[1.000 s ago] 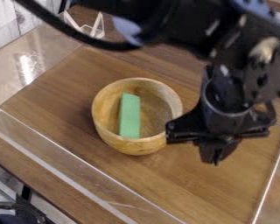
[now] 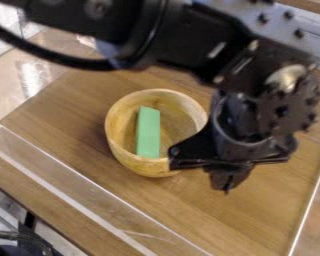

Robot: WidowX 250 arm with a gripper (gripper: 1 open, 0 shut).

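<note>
A wooden bowl (image 2: 128, 148) sits on the wooden board, holding a green rectangular block (image 2: 148, 133) at its left side. My black gripper (image 2: 224, 176) hangs just right of the bowl, close to its rim and partly in front of it. It is shut, with nothing visible between its fingers.
The wooden board (image 2: 216, 225) is bordered by clear plastic edging (image 2: 89, 195) at the front left and right. Bare board lies left of the bowl and in front of it. The arm covers much of the back.
My gripper has moved left from the right part of the board toward the bowl's rim. The bowl and block look unmoved.
</note>
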